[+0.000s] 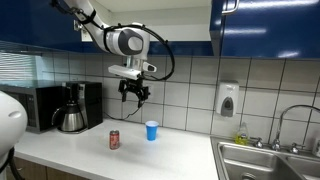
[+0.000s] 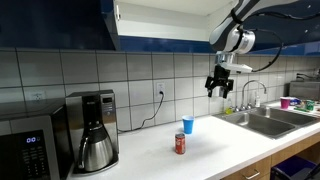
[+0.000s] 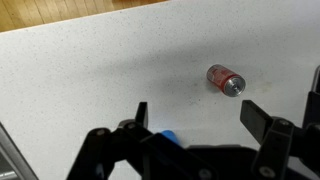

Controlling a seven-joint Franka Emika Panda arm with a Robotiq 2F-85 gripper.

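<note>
High over the white counter, my gripper points down with its two fingers spread wide and nothing between them. In exterior view 1 the gripper hangs well above the counter. A red can stands upright on the worktop, below and a little left of it. From the wrist, the can shows beyond the fingertips, clear of them. A blue cup stands farther back near the tiled wall; the wrist view shows only part of the cup, behind the gripper.
On the left stand a coffee maker with a steel jug and a microwave. The sink, with a soap bottle behind it, is on the right. The counter's front is clear.
</note>
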